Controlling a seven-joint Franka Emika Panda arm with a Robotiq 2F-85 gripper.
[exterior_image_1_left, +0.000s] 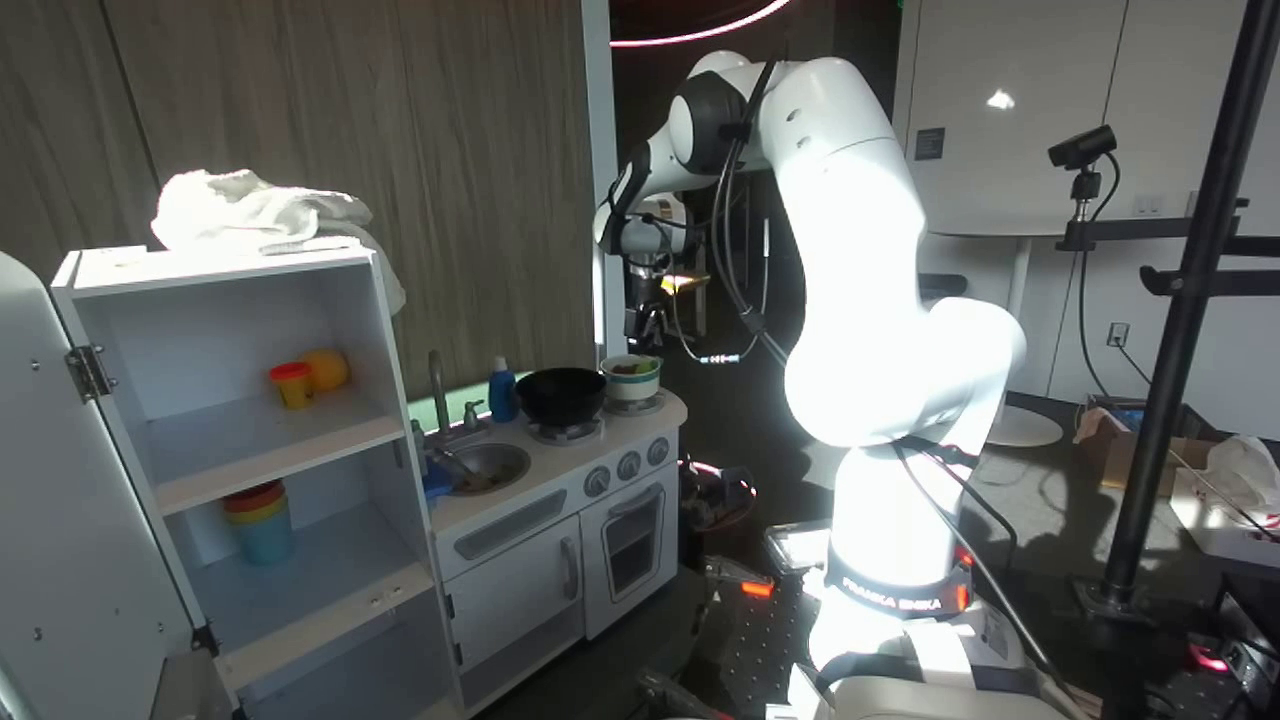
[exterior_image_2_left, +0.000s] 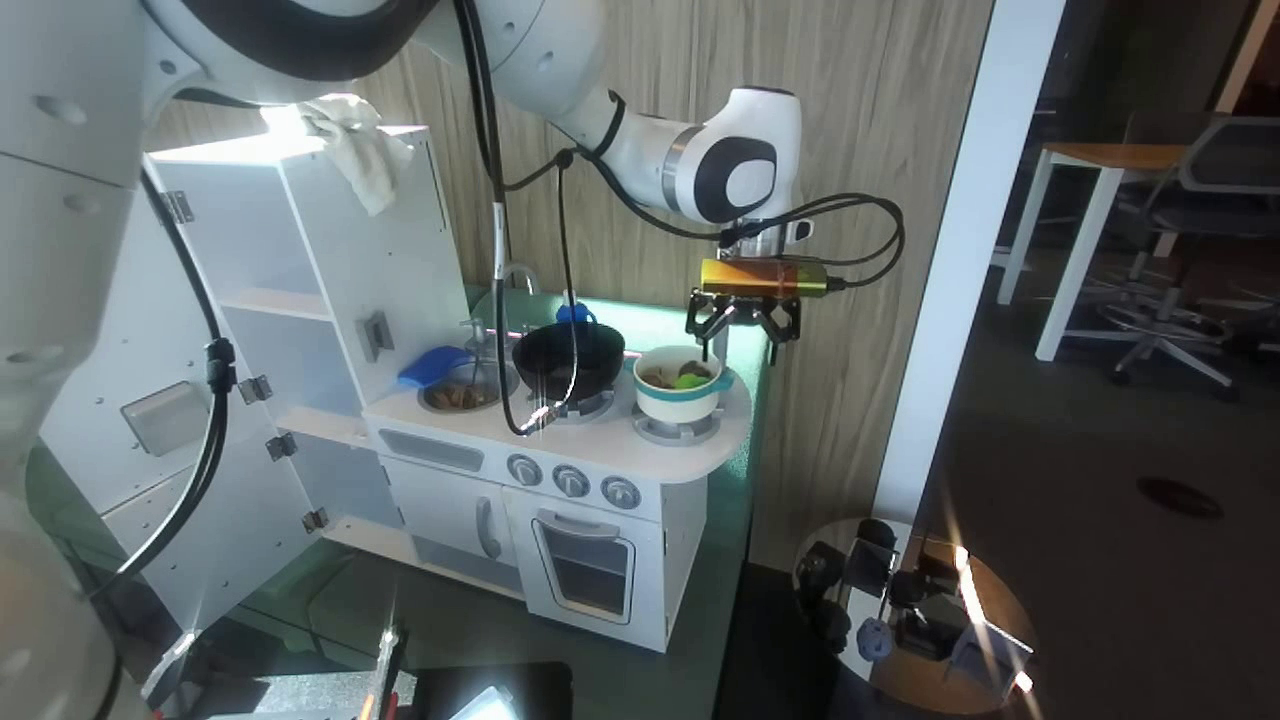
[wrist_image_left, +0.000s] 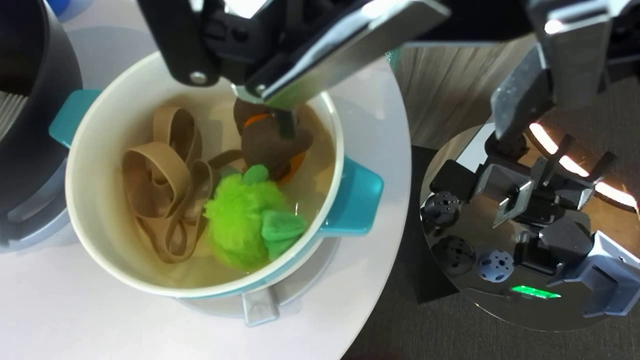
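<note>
A white pot (wrist_image_left: 207, 288) with teal handles stands on the right burner of the toy stove. Inside it lie a fluffy green toy (wrist_image_left: 240, 219), a brown toy (wrist_image_left: 273, 144) with orange parts and a coiled tan band (wrist_image_left: 159, 165). My gripper (exterior_image_2_left: 740, 348) is open over the pot's right side, its fingers spread apart and nothing between them. In the wrist view the left finger (wrist_image_left: 354, 51) crosses above the pot's rim, its tip over the brown toy. The right finger (wrist_image_left: 519, 90) hangs beyond the counter's edge. Whether the left tip touches the toy cannot be told.
A black pan (exterior_image_2_left: 570, 358) sits on the burner left of the pot. Farther left are the sink (exterior_image_1_left: 492, 466) and a blue bottle (exterior_image_1_left: 501, 390). A wooden wall (exterior_image_2_left: 840, 180) rises behind the counter. Right of the counter, a round table (exterior_image_2_left: 708, 698) bears clutter.
</note>
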